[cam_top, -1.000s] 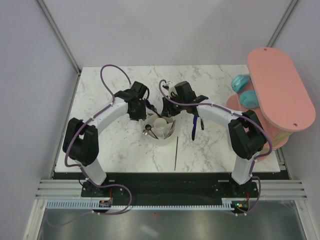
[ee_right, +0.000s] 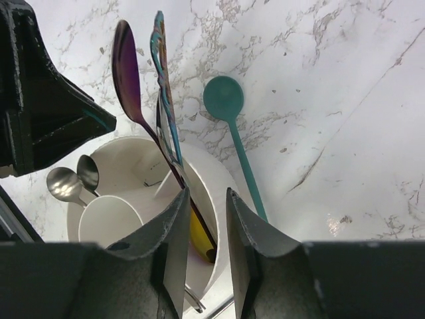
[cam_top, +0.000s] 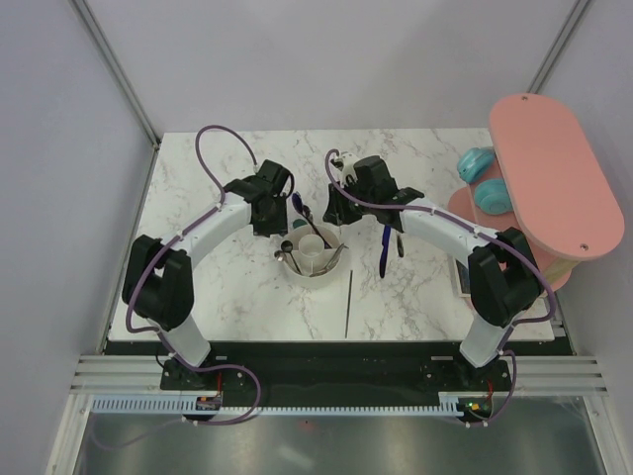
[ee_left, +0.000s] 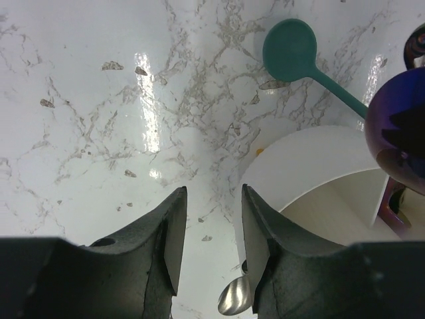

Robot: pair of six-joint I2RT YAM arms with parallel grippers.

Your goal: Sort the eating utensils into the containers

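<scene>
A round white divided container (cam_top: 315,280) stands mid-table with several utensils in it. Two metal spoons (ee_right: 64,184) lean out on one side. A purple spoon (ee_right: 126,70) and a blue-patterned utensil (ee_right: 161,66) rise from another compartment. Behind the container a teal spoon (ee_left: 290,50) lies on the table. My left gripper hovers at the container's left side, fingers apart and nothing held. Over the right rim is my right gripper, its fingers also apart; the container wall shows behind the gap, and I see nothing gripped.
Right of the container lie a blue-handled utensil (cam_top: 384,252) and a short dark one (cam_top: 400,244). A thin stick (cam_top: 348,304) rests in front. A pink rack (cam_top: 556,178) with teal cups (cam_top: 492,196) fills the right side. The table's left part is clear.
The container has turned slightly, its spoons shifting left. My right gripper has drawn a little to the right and away. The left arm is nearly still.
</scene>
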